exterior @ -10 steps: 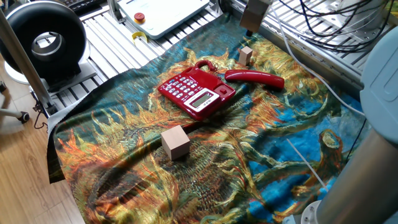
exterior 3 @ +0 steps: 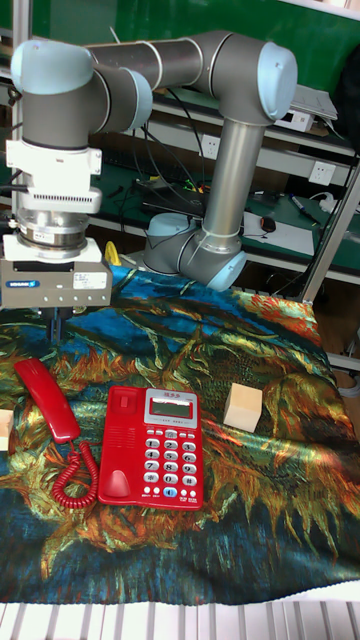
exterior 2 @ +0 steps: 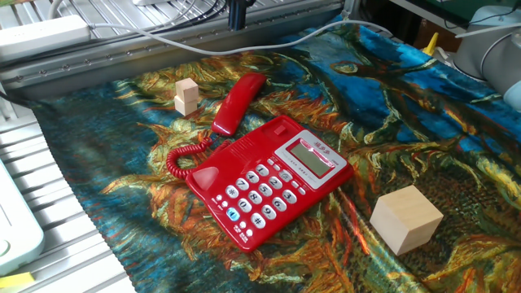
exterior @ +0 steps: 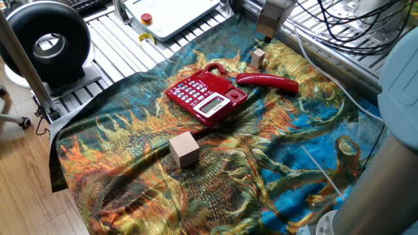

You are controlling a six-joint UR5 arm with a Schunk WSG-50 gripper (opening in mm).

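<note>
A red telephone base with a keypad and small screen lies on the patterned cloth. Its red handset is off the cradle, lying beside the base and joined by a coiled cord. Beyond the handset, small wooden blocks appear stacked in exterior view 2. A larger wooden cube rests on the other side of the phone. My gripper hangs above the cloth near the handset's far end, pointing down, apart from everything. Its fingertips are too small and dark to show how the fingers stand.
A white panel with a red button stands beyond the cloth. A pale cable runs along the metal rail. A black ring-shaped device stands at the left. Much of the cloth around the cube is clear.
In exterior view 1 my gripper has shifted slightly downward, closer to the small blocks. The phone, handset and cubes have stayed where they were.
</note>
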